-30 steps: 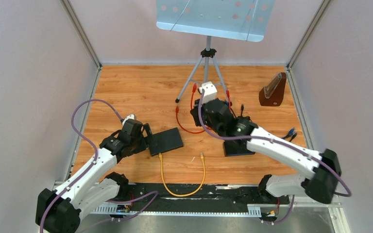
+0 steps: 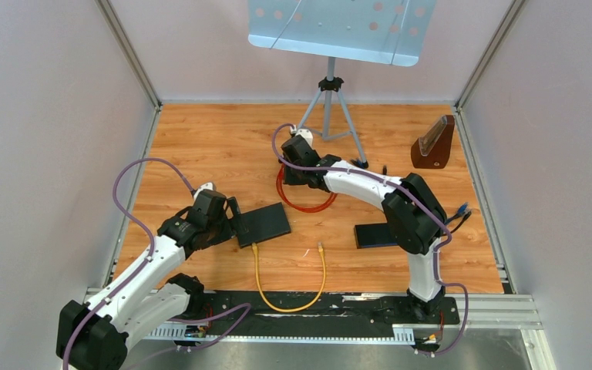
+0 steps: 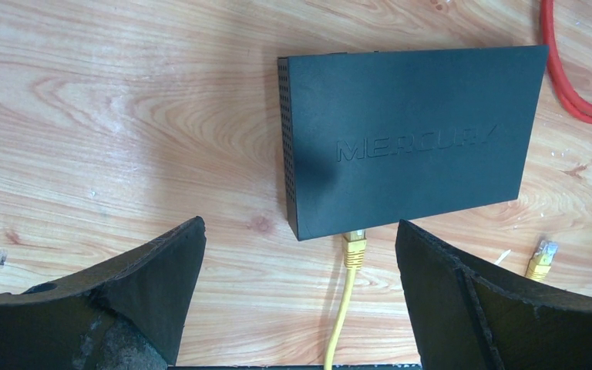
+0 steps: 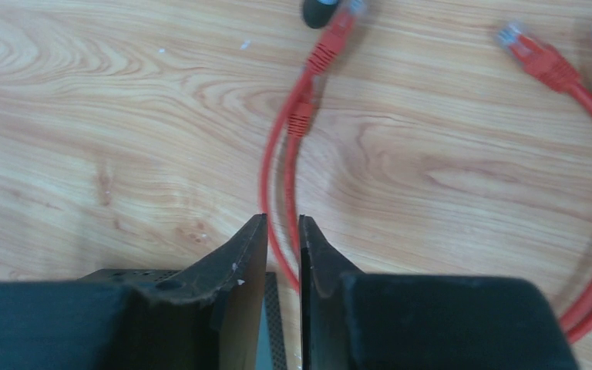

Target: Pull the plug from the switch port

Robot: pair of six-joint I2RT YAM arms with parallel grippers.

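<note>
The black switch (image 3: 412, 139), marked MERCURY, lies flat on the wooden table, tilted slightly in the top view (image 2: 264, 225). One plug of the yellow cable (image 3: 354, 248) sits in its near edge; the loose yellow plug (image 3: 540, 260) rests to the right. My left gripper is wide open over the switch's near left corner, with nothing between its fingers. Beyond the switch, over the red cable (image 2: 317, 208), is my right gripper. Its fingers stand a small gap apart, and red cable shows behind that gap; nothing looks gripped.
Red cable plugs (image 4: 530, 54) lie loose past the right gripper. A black box (image 2: 375, 235) is on the right of the table, and a brown metronome (image 2: 433, 143) at the back right. A music stand (image 2: 328, 100) rises behind. The back left is bare.
The right arm has swung left and inward; its gripper now covers the red plugs seen before. Left arm, switch and yellow cable look unmoved.
</note>
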